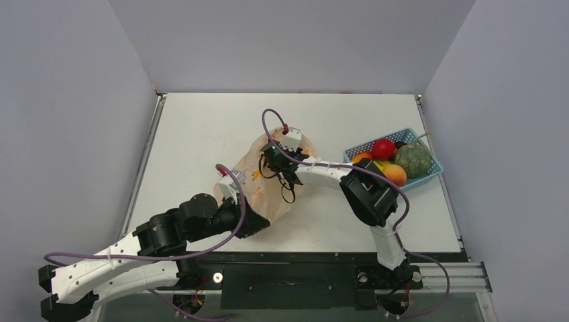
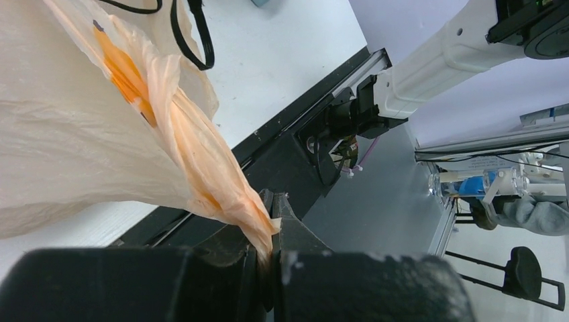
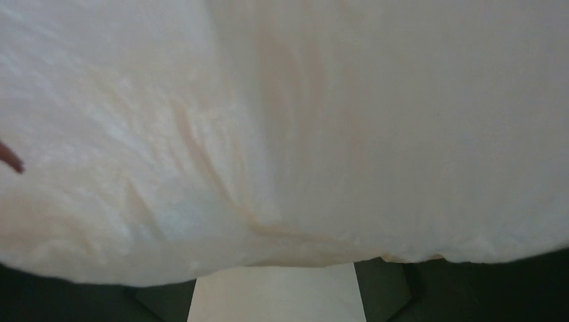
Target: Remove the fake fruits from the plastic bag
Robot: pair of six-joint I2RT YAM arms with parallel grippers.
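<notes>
The thin pale-orange plastic bag lies spread over the middle of the table. A twisted strip of the bag runs between my left gripper's fingers, which are shut on it near the table's front edge. My right gripper is over the far part of the bag. In the right wrist view, bag film fills most of the picture, and below it my right gripper stands part open, with pale surface showing between its fingers. Whether any fruit is inside the bag is hidden.
A blue basket at the right holds several fake fruits, among them a red one, a peach and a green pumpkin. The right forearm passes close by the basket. The table's left side is clear.
</notes>
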